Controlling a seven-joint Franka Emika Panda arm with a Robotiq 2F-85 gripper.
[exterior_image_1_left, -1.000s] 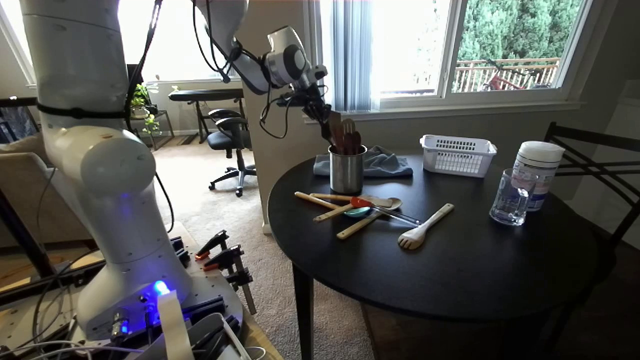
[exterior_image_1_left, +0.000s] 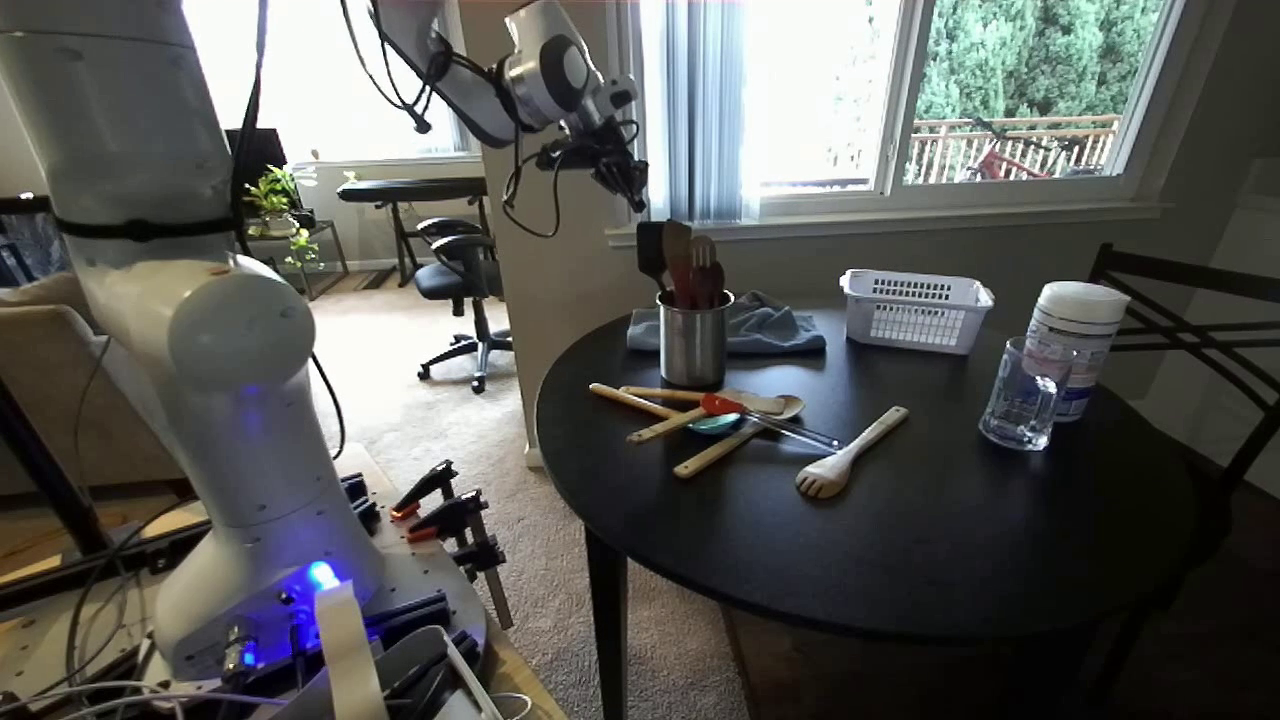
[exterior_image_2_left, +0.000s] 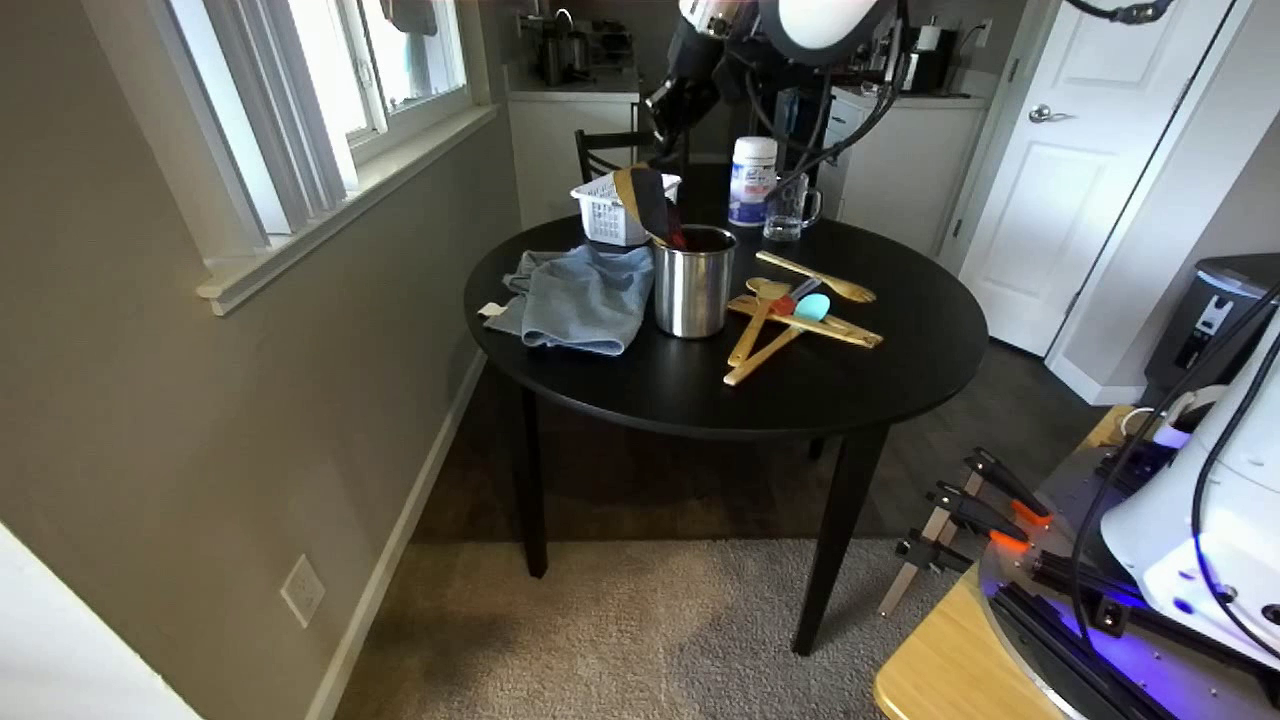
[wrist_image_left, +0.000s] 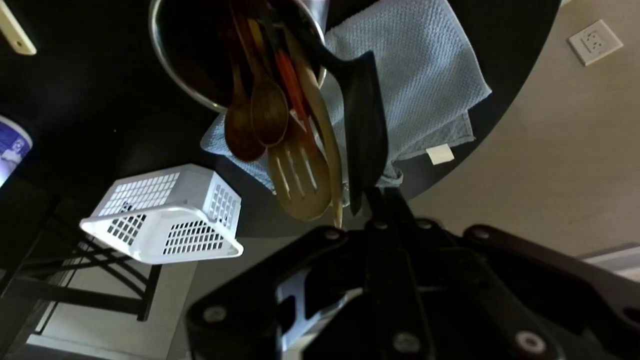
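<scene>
A black spatula (wrist_image_left: 366, 120) leans in the metal canister (exterior_image_1_left: 693, 348), its blade sticking up above the rim. Brown wooden spoons (wrist_image_left: 268, 111), a slotted wooden turner (wrist_image_left: 300, 174) and a red-handled utensil (wrist_image_left: 292, 84) share the canister. My gripper hangs above them with its dark fingers together and nothing seen held between them. In the wrist view the blade's tip ends close to the fingertips, but exterior view 1 shows the gripper (exterior_image_1_left: 638, 202) above and left of the spatula, clear of it.
Several loose utensils (exterior_image_1_left: 720, 420) lie before the canister, with a wooden fork (exterior_image_1_left: 840, 466) to their right. A grey-blue cloth (exterior_image_2_left: 588, 300), white basket (exterior_image_1_left: 918, 314), glass mug (exterior_image_1_left: 1022, 402) and white tub (exterior_image_1_left: 1080, 330) also stand or lie on the table. Its front is bare.
My gripper has risen up and left from the canister. The spatula's blade, earlier at and behind the fingers, now shows fully and stays in the canister.
</scene>
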